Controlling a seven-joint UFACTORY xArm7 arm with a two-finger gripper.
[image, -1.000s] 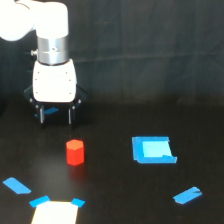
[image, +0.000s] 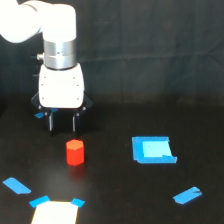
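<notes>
A red hexagonal block (image: 75, 152) sits on the dark table at the left in the camera view. My gripper (image: 63, 122) hangs a little behind and above it, its fingers pointing down. The two fingers stand apart, and nothing shows between them. A gap of dark table is visible between the fingertips and the block.
A light patch edged with blue tape (image: 154, 150) lies right of centre. At the front left is another pale patch (image: 54, 213) with blue tape at its corners. Short tape strips (image: 187, 195) lie at the front right and far left. Bare table separates the block from the right patch.
My gripper has come lower and slightly to the right, closer to the red block. The block and the taped patches have not moved.
</notes>
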